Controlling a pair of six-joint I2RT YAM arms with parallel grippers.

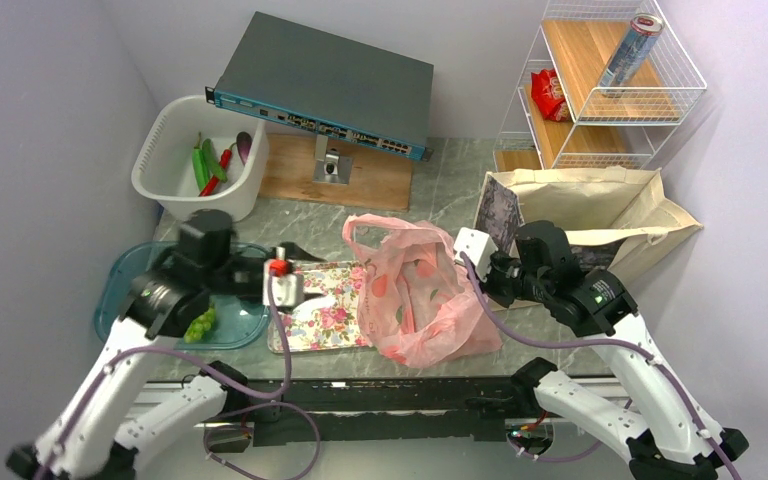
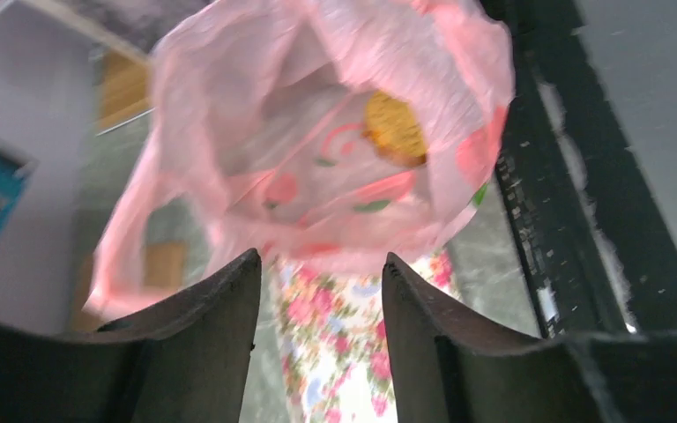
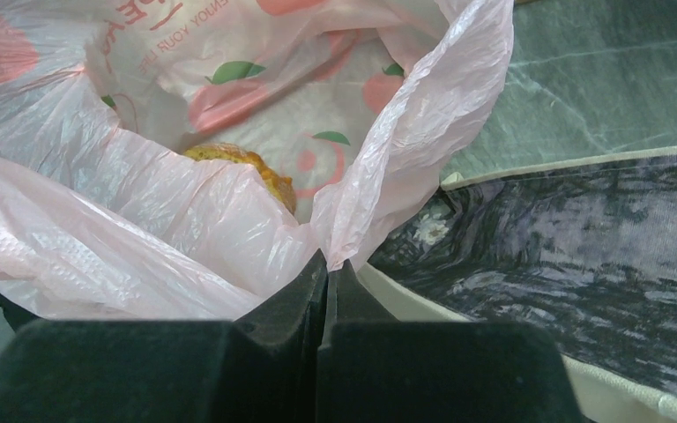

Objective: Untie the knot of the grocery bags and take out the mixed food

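Note:
The pink grocery bag [image 1: 420, 300] lies loosened on the counter, right of the floral tray [image 1: 318, 310]. In both wrist views its mouth is spread, with a brown-yellow food piece [image 2: 395, 130] visible inside. My left gripper hangs over the tray toward the bag, fingers apart and empty. My right gripper is shut on a thin edge of the bag at its right side.
A teal tray [image 1: 120, 310] with grapes is at left, a white basket [image 1: 145, 170] of vegetables behind it. A tote bag [image 1: 640, 210] and wire rack [image 1: 660, 120] stand at right; a dark device [image 1: 320, 80] at the back.

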